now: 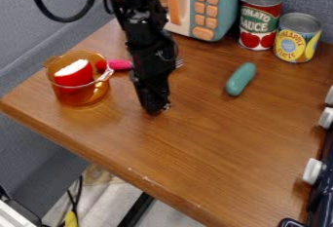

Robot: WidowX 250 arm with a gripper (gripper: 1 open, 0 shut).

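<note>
My black gripper (154,99) hangs low over the wooden table (169,153), just right of an orange translucent bowl (76,94) that holds a red and white object (73,73). Behind the gripper lies a pink-handled fork (120,65), partly hidden by it. A green cylindrical object (240,79) lies to the right. The fingertips are dark and small, so whether they are open or shut, or hold anything, is unclear.
A teal toy microwave (194,7), a tomato can (260,18) and a yellow-label can (297,38) stand at the back. A dark device with white knobs (313,172) lines the right edge. The front middle is clear.
</note>
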